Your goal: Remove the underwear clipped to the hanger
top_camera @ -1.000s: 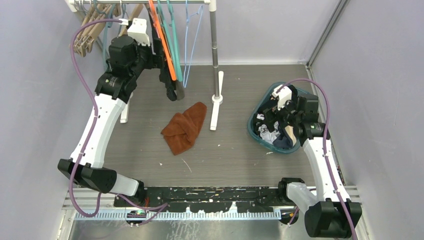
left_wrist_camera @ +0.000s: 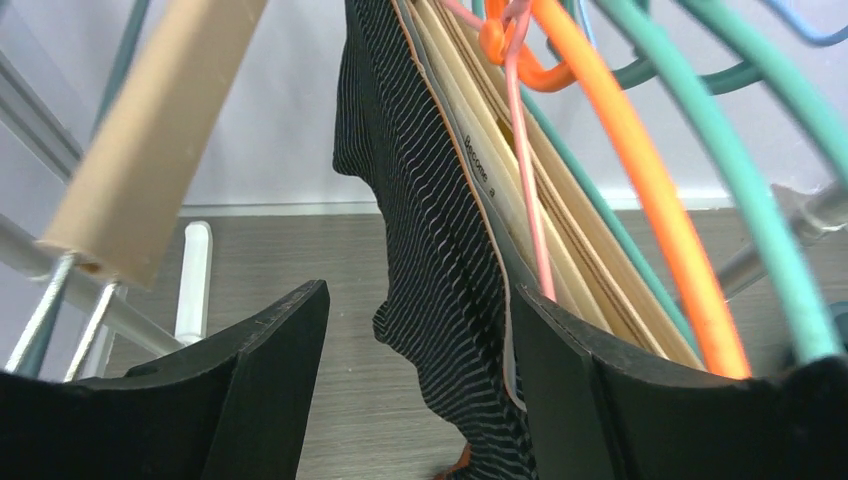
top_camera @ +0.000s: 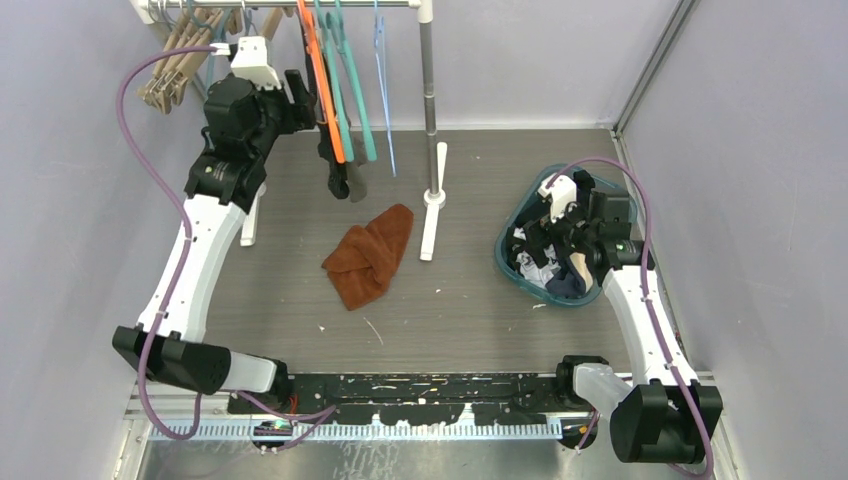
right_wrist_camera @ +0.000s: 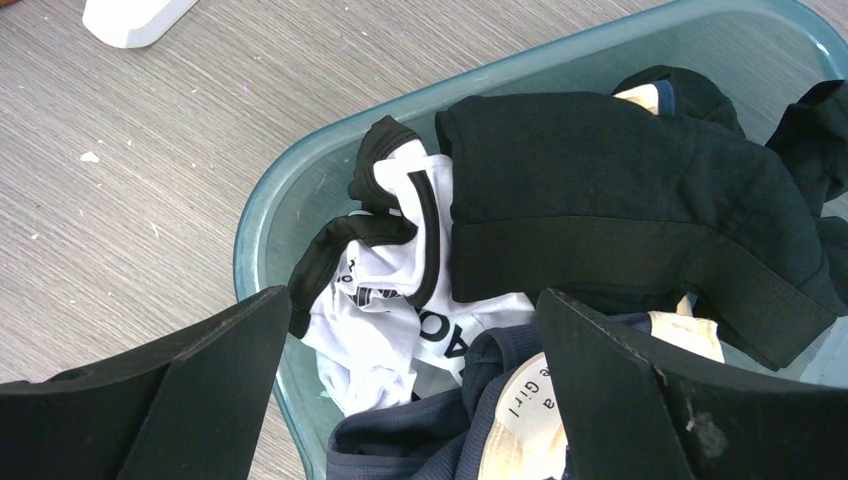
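Dark striped underwear [left_wrist_camera: 430, 280] hangs among the hangers on the rail, beside wooden hangers and a pink one [left_wrist_camera: 525, 150]; in the top view the dark cloth [top_camera: 335, 175] is partly behind coloured hangers. My left gripper is up at the rail, its fingers apart on either side of the cloth's lower part; I cannot see them pressing on it. My right gripper stands open over a teal basket [right_wrist_camera: 262, 220] of dark and white garments, with nothing evidently held between its fingers.
A brown cloth [top_camera: 366, 258] lies on the floor below the rail. The rail's upright [top_camera: 428, 90] and white foot stand right of it. Orange, teal and blue hangers crowd the left gripper's right side. Floor between rail and basket is clear.
The left arm and gripper have shifted slightly left, away from the coloured hangers. The blue hanger has swung a little. The right arm is nearly still.
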